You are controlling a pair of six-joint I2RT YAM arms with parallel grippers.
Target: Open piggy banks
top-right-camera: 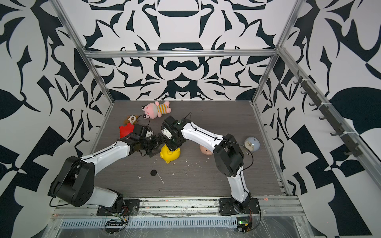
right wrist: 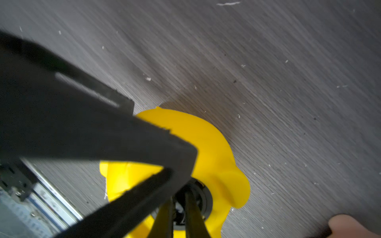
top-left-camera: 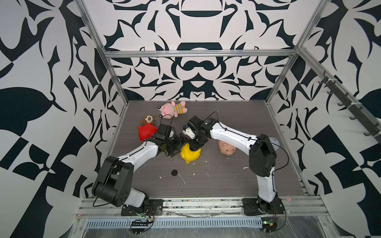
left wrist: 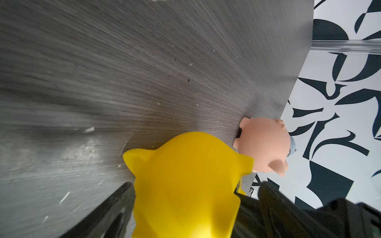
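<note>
A yellow piggy bank [top-left-camera: 189,154] lies at the table's centre, black plug [right wrist: 204,197] upward. My right gripper is shut, its fingertips at the plug; whether they grip anything is hidden. My left gripper stands open just left of the yellow bank, which shows between its blurred fingers in the left wrist view. A pink piggy bank [top-left-camera: 227,147] sits to the right, a red one [top-left-camera: 146,130] behind the left arm, and a grey-blue one [top-right-camera: 251,144] at the far right.
A striped pink plush [top-left-camera: 168,109] and a small brown toy [top-left-camera: 147,119] lie at the back left. A black disc [top-left-camera: 174,172] lies in front on the table [top-left-camera: 210,182]. The back right is clear.
</note>
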